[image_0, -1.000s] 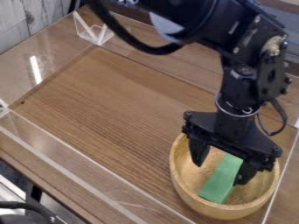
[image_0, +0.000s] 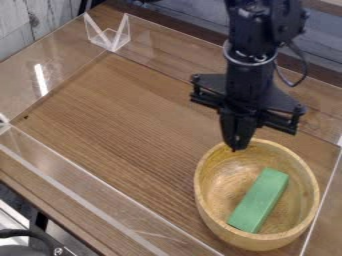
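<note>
My black gripper (image_0: 238, 134) hangs over the back rim of a wooden bowl (image_0: 214, 190), its lower end near that rim. A green rectangular block (image_0: 259, 202) lies in the middle of the bowl, clear of the gripper. The fingertips are dark and partly hidden by the body, so whether they are open or shut is unclear.
The bowl stands at the front right of a wooden tray (image_0: 114, 135). The tray's middle and left are clear. A clear plastic holder (image_0: 110, 32) is at the back left. A cable runs at the lower left edge.
The gripper has risen up and back from inside the bowl to above its back rim. The green block is now more fully visible.
</note>
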